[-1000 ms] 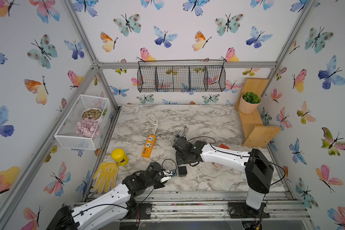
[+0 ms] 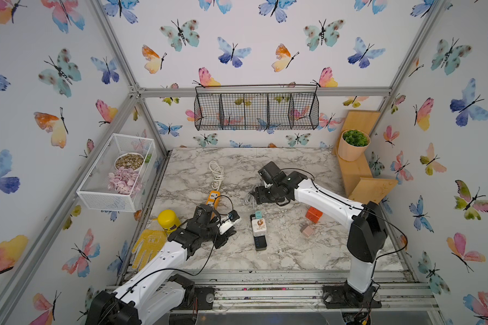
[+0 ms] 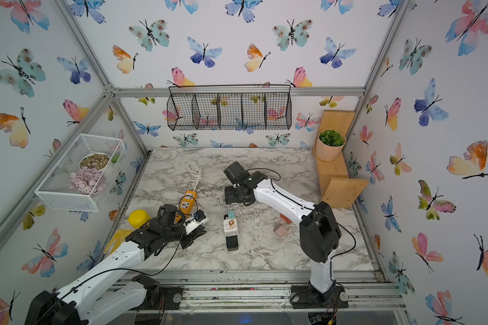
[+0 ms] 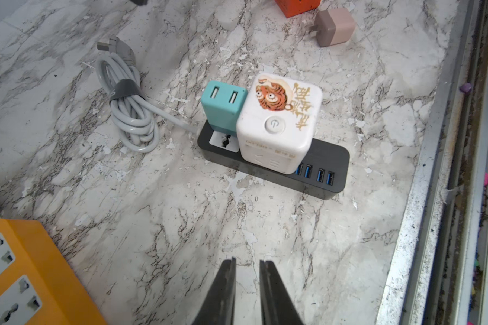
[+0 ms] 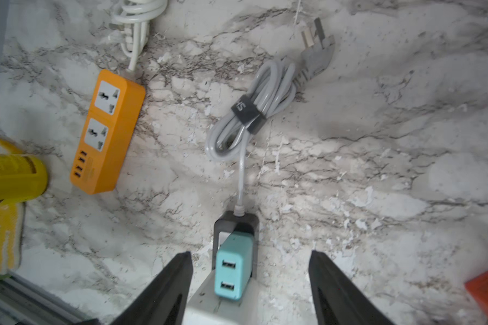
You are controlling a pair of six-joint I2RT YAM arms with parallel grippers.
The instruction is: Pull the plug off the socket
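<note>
A black power strip [image 4: 325, 154] lies on the marble table with a teal plug [image 4: 222, 105] and a white cube plug [image 4: 279, 116] seated side by side on it. In the right wrist view, the teal plug [image 5: 234, 265] stands between and beyond the spread fingers, with the cube partly cut off below. My right gripper is open, above the strip's cable end and touching nothing. Left of the strip, my left gripper is also open, its two fingertips a narrow gap apart over bare table.
A pink plug [image 4: 335, 26] and an orange-red block [image 2: 313, 214] lie to the right. An orange power strip [image 5: 108, 130], a yellow cylinder [image 2: 168, 220] and a yellow glove [image 2: 148, 249] are leftward. A coiled grey cable [image 4: 127, 103] lies behind the black strip.
My right arm has risen and drawn back from over the strip, uncovering the white cube and teal plug. My left gripper has moved back and leftward from beside the strip, now partly covering the orange strip.
</note>
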